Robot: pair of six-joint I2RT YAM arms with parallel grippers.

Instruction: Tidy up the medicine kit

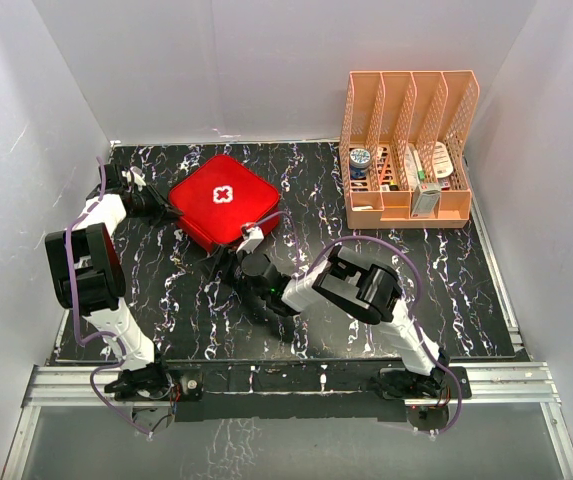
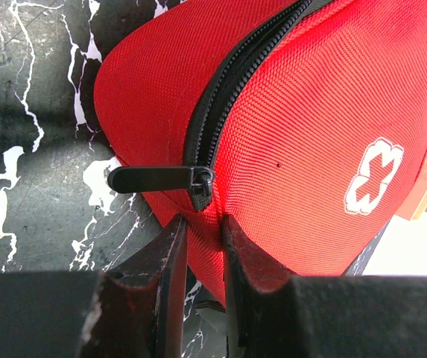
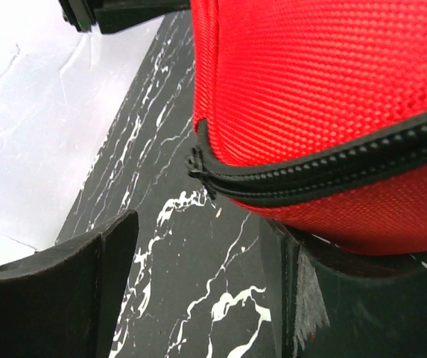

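Observation:
The red medicine bag (image 1: 224, 200) with a white cross lies on the dark marble table at the left of centre. In the left wrist view its zipper (image 2: 224, 97) and black pull tab (image 2: 153, 179) are close up. My left gripper has its fingertips nearly together at the red fabric below the zipper end; whether fabric is pinched is unclear. My right gripper is apart at the bag's near end, open below the zipper's corner (image 3: 206, 171), with bare table showing between its fingers.
A peach organizer (image 1: 406, 210) with compartments holding jars, boxes and small items stands at the back right. The table's right front and the strip between bag and organizer are clear. Walls border the table at back and sides.

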